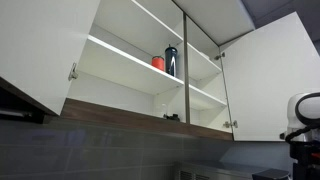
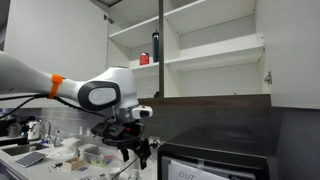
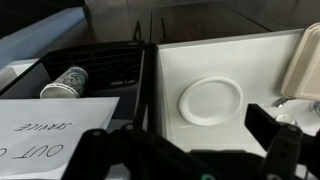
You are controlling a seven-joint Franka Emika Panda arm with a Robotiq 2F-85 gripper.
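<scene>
My gripper stands open in the wrist view, its dark fingers spread wide along the bottom edge with nothing between them. Below it, a round white plate (image 3: 210,101) lies on a white surface. In exterior view 2 the gripper (image 2: 127,152) points down, left of the black microwave (image 2: 215,160); exterior view 1 catches only part of the arm (image 1: 302,110) at the right edge. High in the open cabinet (image 1: 120,68), a red container (image 1: 158,63) and a dark bottle (image 1: 171,61) share a shelf.
A can (image 3: 66,83) lies on a black surface, beside a paper sign (image 3: 55,130) reading "OUT" and "SERVICE". A beige tray (image 3: 304,68) sits at the far right. Open cabinet doors (image 1: 270,80) flank the shelves. Cluttered counter (image 2: 60,172) extends behind the arm.
</scene>
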